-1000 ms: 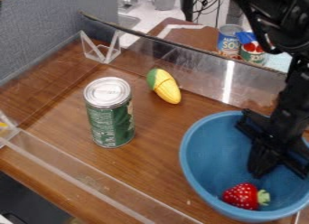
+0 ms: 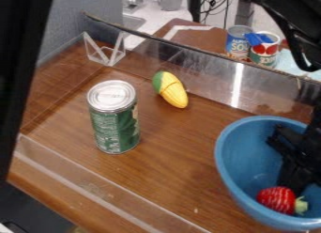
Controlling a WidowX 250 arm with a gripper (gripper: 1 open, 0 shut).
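Note:
A blue bowl [image 2: 236, 162] sits at the right of the wooden counter, with a red strawberry [image 2: 279, 198] lying in it toward the near side. My black gripper [image 2: 294, 169] reaches down into the bowl from the right edge, over the strawberry's far side. Its fingertips are dark and partly hidden, so whether anything is between them does not show.
A green can [image 2: 113, 124] stands at the left, and a yellow toy corn [image 2: 171, 89] lies behind it. A clear barrier runs along the back, with cans [image 2: 237, 43] beyond. The middle counter [image 2: 175, 162] is clear.
The bowl has shifted to the right along with my gripper, and the strawberry in it has moved rightward too. The arm has moved toward the right edge.

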